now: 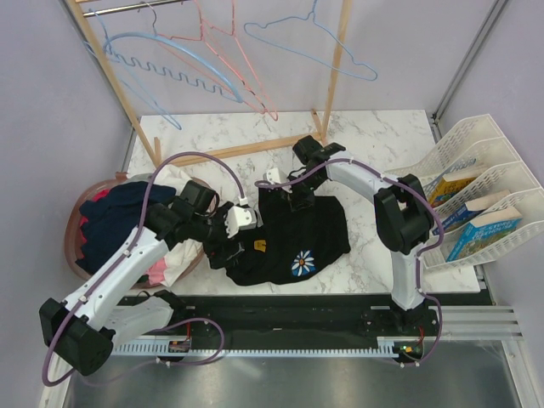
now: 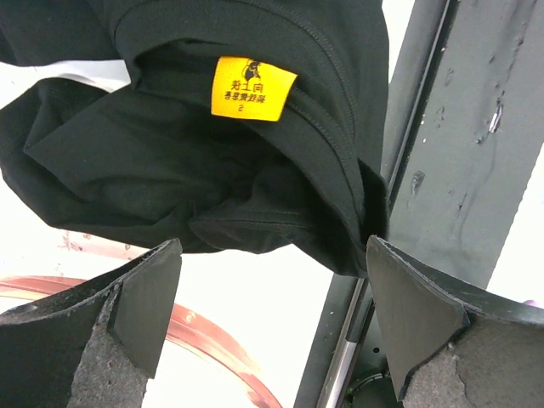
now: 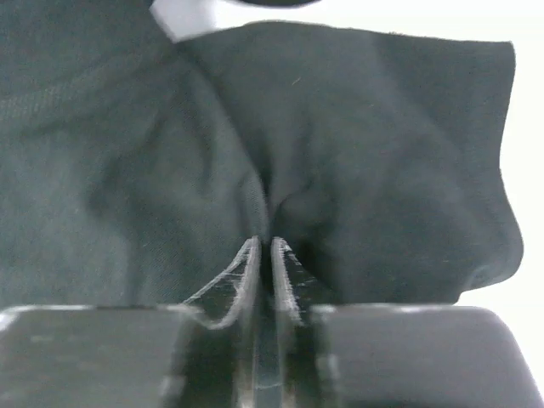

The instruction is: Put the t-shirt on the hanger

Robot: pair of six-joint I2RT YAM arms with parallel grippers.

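A black T-shirt (image 1: 314,238) with a daisy print lies crumpled on the marble table; its yellow label (image 2: 252,88) shows in the left wrist view. My left gripper (image 1: 223,246) is open over the shirt's left part, with fabric between and beyond its fingers in view. My right gripper is low on the shirt's upper part, fingertips close together at a fold; whether cloth is between them I cannot tell. Several hangers, such as a blue one (image 1: 310,53), hang on the wooden rack above.
A basket of clothes (image 1: 119,212) sits at the left, beside my left arm. A white organizer with books (image 1: 484,234) stands at the right. The rack's wooden foot (image 1: 238,150) runs along behind the shirt.
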